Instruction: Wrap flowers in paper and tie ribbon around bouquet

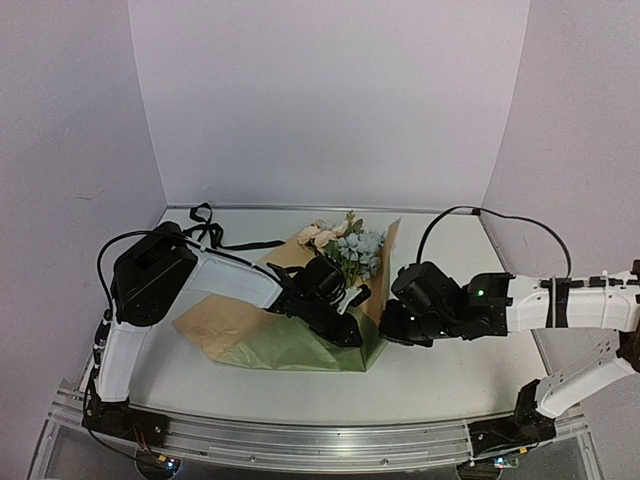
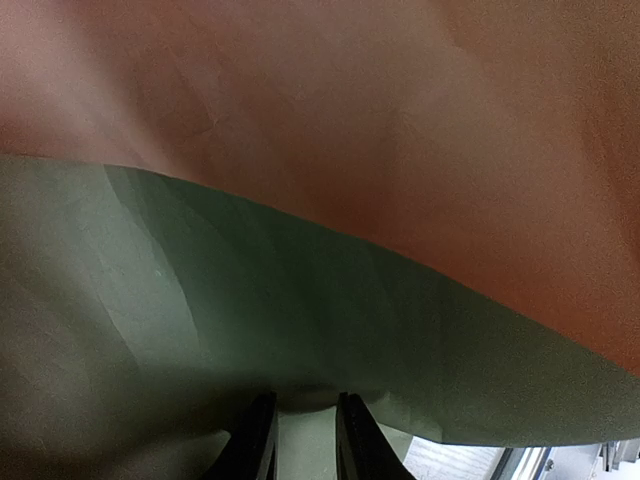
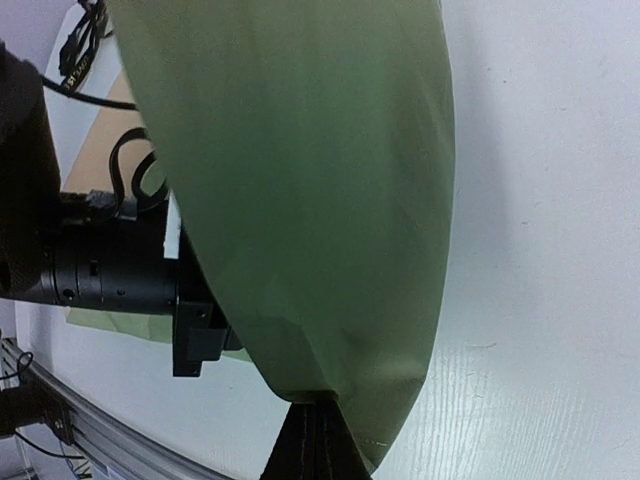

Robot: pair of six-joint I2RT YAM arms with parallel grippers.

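Observation:
The fake flowers (image 1: 352,248), peach and pale blue with green leaves, lie on wrapping paper (image 1: 235,325) that is brown inside and green on its folded part. In the right wrist view, the right gripper is shut on the lower corner of the green paper (image 3: 320,200), and that side stands raised off the table. My left gripper (image 1: 350,338) is low over the paper below the blooms. Its two fingers (image 2: 262,430) stand apart in the left wrist view, with paper close in front. The stems are mostly hidden by the left arm.
A black ribbon or strap (image 1: 215,235) lies at the back left of the white table. The right side of the tabletop is bare. Close by the raised paper is the left arm (image 3: 110,270).

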